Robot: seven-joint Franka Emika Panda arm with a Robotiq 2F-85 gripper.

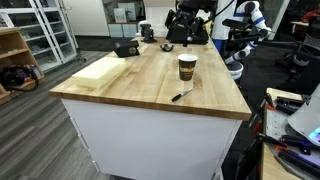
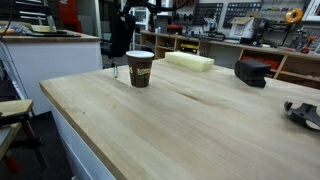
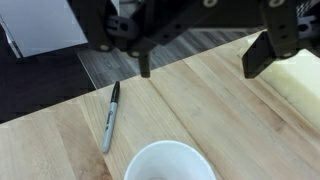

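Note:
A white paper cup with a dark printed band (image 1: pixel 186 67) stands upright on the wooden table; its open white rim (image 3: pixel 170 163) shows at the bottom of the wrist view. Beside the cup is a grey marker with a black cap (image 3: pixel 111 117). In the first exterior view the marker (image 1: pixel 182 95) is in front of the cup, near the table's edge; whether it fully rests on the wood I cannot tell. My gripper is above the table with its fingers apart and nothing between them.
A pale yellow block (image 1: pixel 99 73) lies at the table's left end. Farther back are a black box-shaped object (image 2: pixel 252 72) and a dark flat item (image 2: pixel 303 115). Bare wood (image 2: pixel 190 125) spreads across the middle of the table.

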